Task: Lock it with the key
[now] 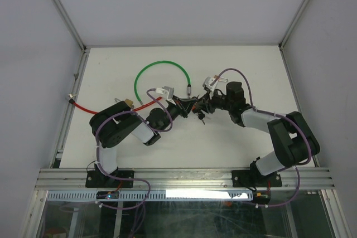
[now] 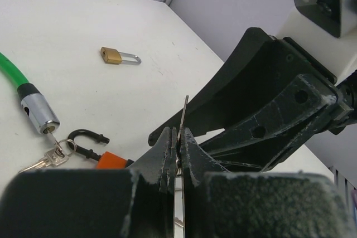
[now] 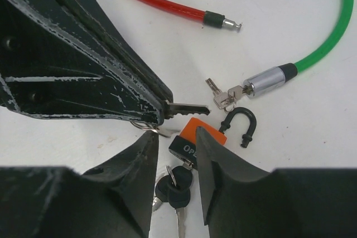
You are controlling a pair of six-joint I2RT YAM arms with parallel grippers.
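My left gripper (image 1: 188, 106) is shut on a thin key (image 3: 187, 110), whose toothed blade juts from its tips. My right gripper (image 1: 203, 104) has its fingers beside that key and the left tips, not closed. Below in the right wrist view lie an orange padlock (image 3: 196, 130) marked "OPEN", its black shackle (image 3: 250, 121) swung to the side, and a bunch of black-headed keys (image 3: 178, 192).
A green cable lock (image 3: 268, 81) with keys and a red cable (image 3: 173, 6) lie behind. A brass padlock (image 2: 111, 56) lies at the back right. The table front is clear.
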